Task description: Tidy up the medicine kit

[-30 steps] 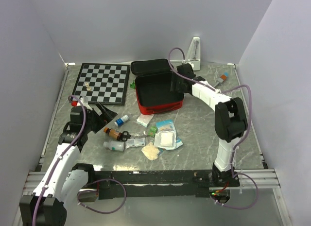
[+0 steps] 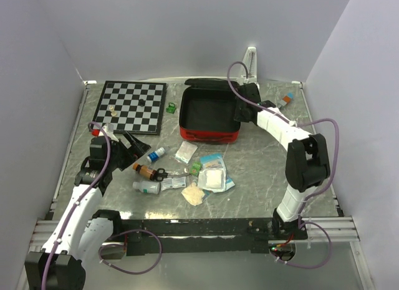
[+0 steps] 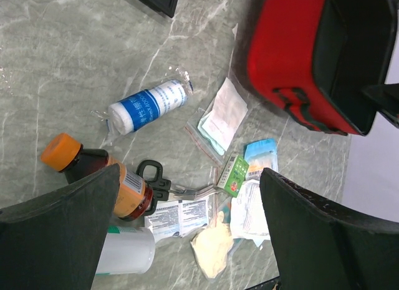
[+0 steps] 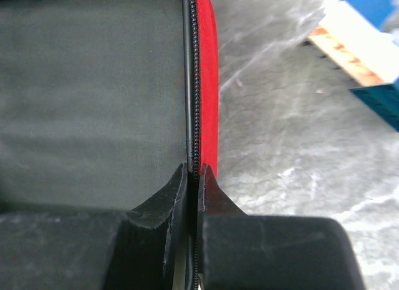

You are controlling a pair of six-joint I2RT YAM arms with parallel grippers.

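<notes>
The red medicine case (image 2: pixel 209 136) stands open and empty at the back middle, its black lid folded back. My right gripper is shut on the case's right rim, the zipper edge (image 4: pixel 194 84) pinched between its fingers. At the left, my left gripper (image 2: pixel 138 145) hangs open, holding nothing. Below it lie a blue-and-white bottle (image 3: pixel 149 106), a brown bottle with an orange cap (image 3: pixel 93 168), a white bottle (image 3: pixel 128 251), black scissors (image 3: pixel 156 181), a green box (image 3: pixel 233 175), a gauze packet (image 2: pixel 212 178) and a beige packet (image 2: pixel 193 194).
A chessboard (image 2: pixel 131 108) fills the back left. Beside it sits a small green item (image 2: pixel 171 108). An orange-and-blue item (image 2: pixel 285 100) lies at the back right, near a white stand (image 2: pixel 250 56). The right front table is clear.
The case has shifted slightly right and turned straighter. The left arm has stayed put.
</notes>
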